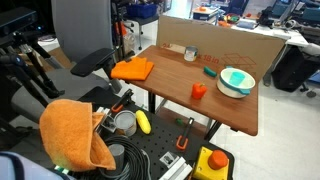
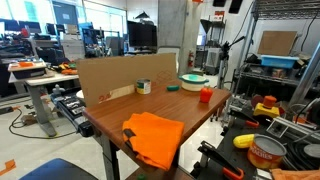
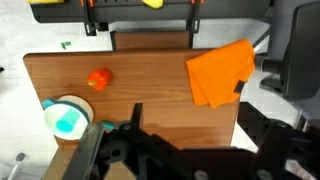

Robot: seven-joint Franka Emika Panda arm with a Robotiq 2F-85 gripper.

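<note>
High over the wooden table, my gripper (image 2: 225, 58) stands open with nothing between its fingers. Its dark fingers (image 3: 98, 151) spread wide in the wrist view, with bare tabletop showing in the gap. An orange cloth (image 3: 220, 74) lies at one end of the table, in exterior view 1 at the left (image 1: 132, 68). Toward the other end sit a red-orange round object (image 3: 99, 78) and a white bowl (image 1: 247, 91) with a turquoise cup (image 1: 237, 78) inside. A small green item (image 1: 210, 71) lies near the back edge, and a metal can (image 1: 190, 53) stands by the cardboard.
Brown cardboard (image 1: 225, 44) walls off the table's back edge. In front, a lower black surface carries a yellow object (image 1: 143, 122), a can (image 1: 125, 122), cables and a yellow box (image 1: 212, 164). The middle of the wooden table (image 1: 170, 75) is clear.
</note>
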